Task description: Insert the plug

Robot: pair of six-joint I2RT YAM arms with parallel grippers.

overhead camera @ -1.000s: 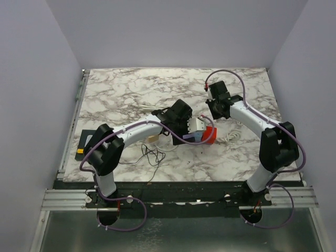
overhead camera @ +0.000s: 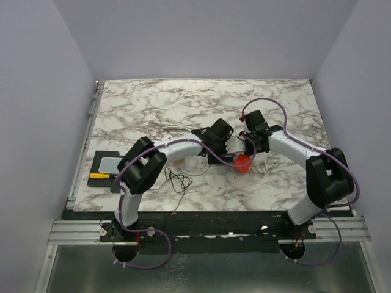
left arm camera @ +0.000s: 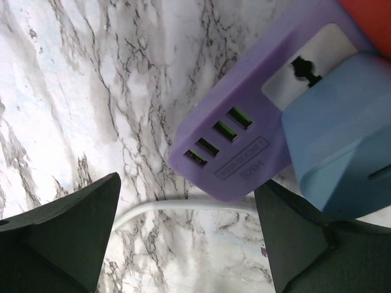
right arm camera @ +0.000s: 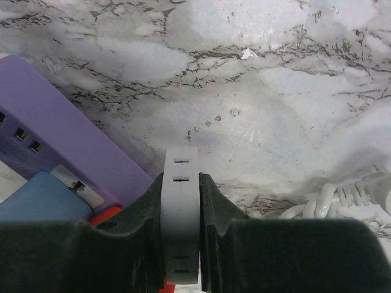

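In the left wrist view a purple power strip (left arm camera: 214, 140) with several USB slots and a socket lies on the marble table, a blue block (left arm camera: 336, 134) and a red block (left arm camera: 372, 18) against it. My left gripper stands open over the strip's USB end, a white cable passing between its fingers. My right gripper is shut on a light grey plug (right arm camera: 181, 226), held beside the strip (right arm camera: 73, 128) near its socket and the red block (right arm camera: 107, 213). In the top view both grippers meet near the red block (overhead camera: 244, 165).
A white coiled cable (right arm camera: 330, 201) lies right of the right gripper. Dark thin cables (overhead camera: 180, 186) lie at the front middle, and a dark board with a yellow item (overhead camera: 98, 176) at the left. The back of the table is mostly clear.
The right arm has moved down toward the front, to the power strip by the red block. The left arm has shifted right, toward the strip.
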